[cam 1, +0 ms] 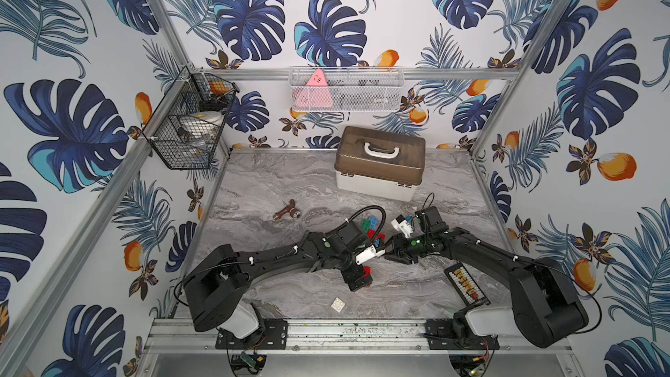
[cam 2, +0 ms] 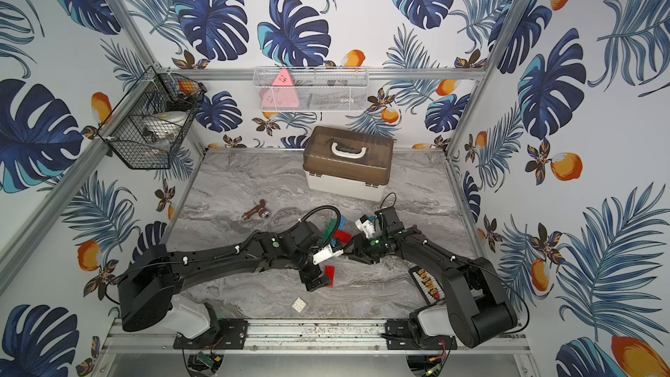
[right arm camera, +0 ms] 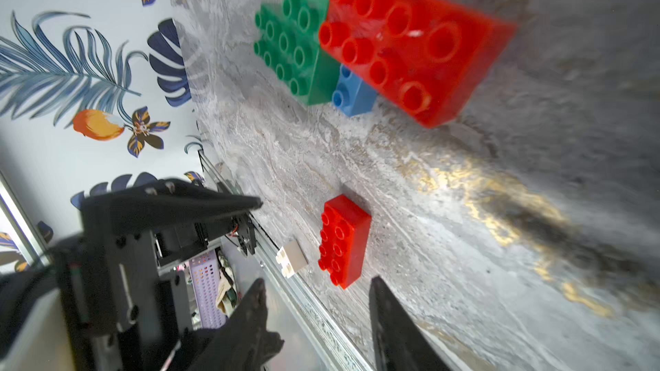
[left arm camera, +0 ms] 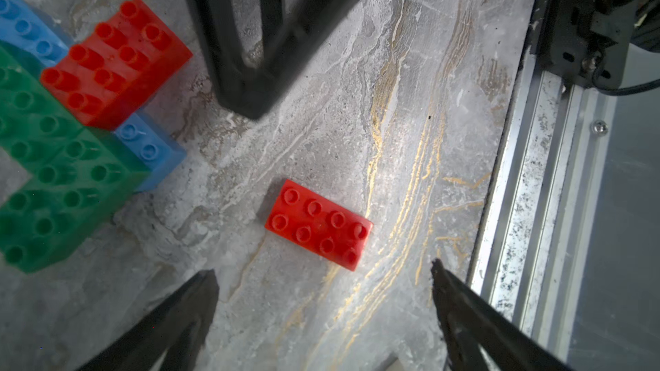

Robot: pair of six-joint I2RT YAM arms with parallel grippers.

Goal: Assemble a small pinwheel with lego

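A loose red brick (left arm camera: 319,224) lies studs up on the marbled table. In the left wrist view it is just beyond the space between the fingers of my open left gripper, apart from both. My right gripper is also open and empty; the loose red brick (right arm camera: 345,240) is just ahead of its fingertips. Behind lies a cluster of green bricks (left arm camera: 62,158) and blue bricks (left arm camera: 150,144), with a second red brick (left arm camera: 117,62) on top. In the right wrist view that upper red brick (right arm camera: 412,37) shows beside green bricks (right arm camera: 295,48).
A small white block (cam 1: 337,304) lies near the front edge. The right arm stands beside an abacus-like frame (cam 1: 467,284). A brown-lidded box (cam 1: 380,162) stands at the back, a brown toy (cam 1: 286,210) at left. The two grippers are very close together.
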